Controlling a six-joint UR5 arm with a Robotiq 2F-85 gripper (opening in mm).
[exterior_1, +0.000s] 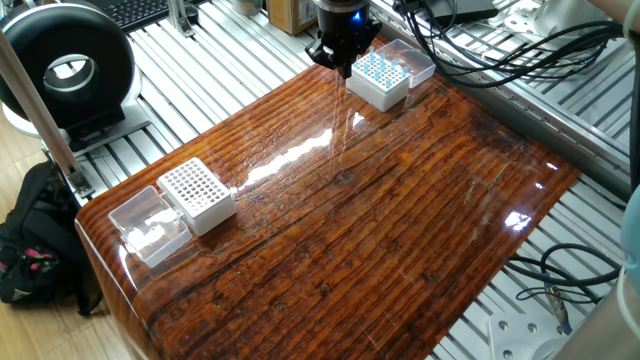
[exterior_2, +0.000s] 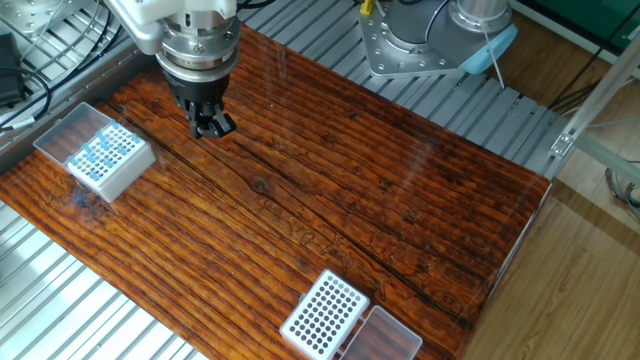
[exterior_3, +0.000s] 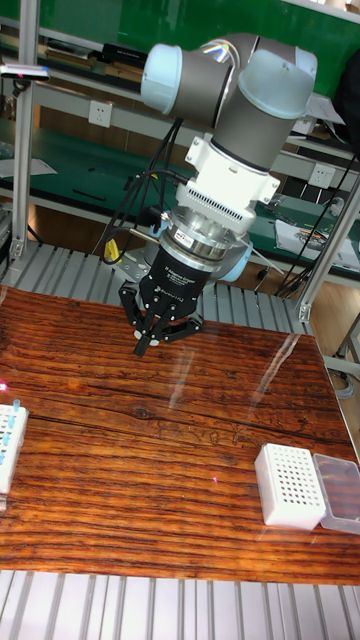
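My black gripper (exterior_3: 142, 343) hangs above the wooden table, fingers drawn together and nothing showing between them. In the second exterior view, the gripper (exterior_2: 212, 130) is to the right of a white rack (exterior_2: 122, 177) that holds several light-blue tips (exterior_2: 91, 152); the two stand apart. The same rack (exterior_1: 378, 93) is at the table's far end in the first view, its clear lid folded open. Another white rack (exterior_1: 199, 196), with holes and no blue tips, sits at the opposite end beside its open clear lid (exterior_1: 150, 225).
Between the racks the wooden tabletop (exterior_1: 330, 240) is bare and glossy. Black cables (exterior_1: 480, 62) loop beyond the far edge, by a metal rail. Slatted metal decking (exterior_2: 460, 115) surrounds the table.
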